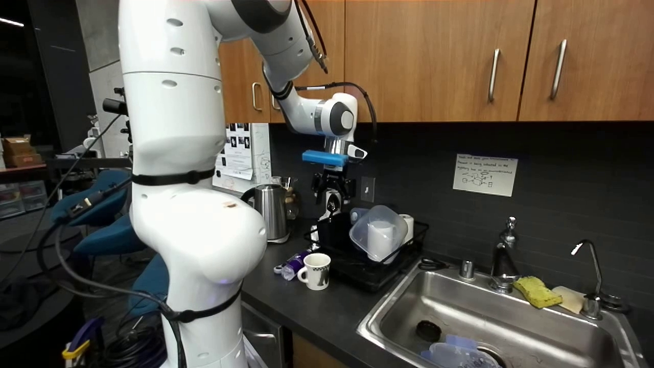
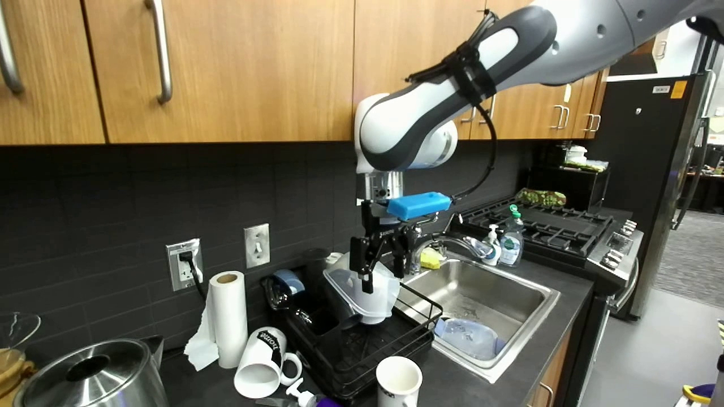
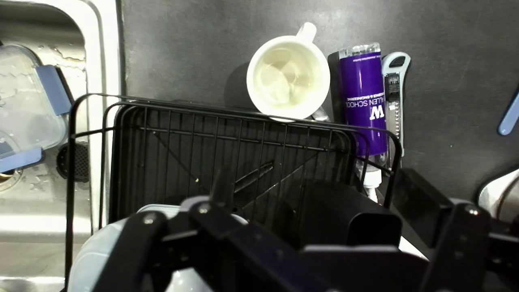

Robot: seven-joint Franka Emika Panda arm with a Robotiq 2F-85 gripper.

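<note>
Over the black dish rack (image 2: pixel 414 332) hangs my gripper (image 2: pixel 383 277), pointing down. Its two dark fingers stand wide apart in the wrist view, and nothing shows between their tips, so it is open. Beneath the gripper in that view lies a black utensil holder (image 3: pixel 374 226), inside the rack's end. A clear plastic container (image 1: pixel 392 230) leans in the rack. On the counter in front of the rack stands a white patterned mug (image 1: pixel 317 272), upright. A purple-labelled bottle (image 3: pixel 362 97) lies on its side near it.
A box cutter (image 3: pixel 395 97) lies along the bottle. Behind the rack are a paper towel roll (image 2: pixel 228 319) and a tipped white mug (image 2: pixel 261 363). A steel kettle (image 1: pixel 271 211) stands to one side, the sink (image 1: pixel 398 313) on the other. Cabinets (image 1: pixel 438 61) hang above.
</note>
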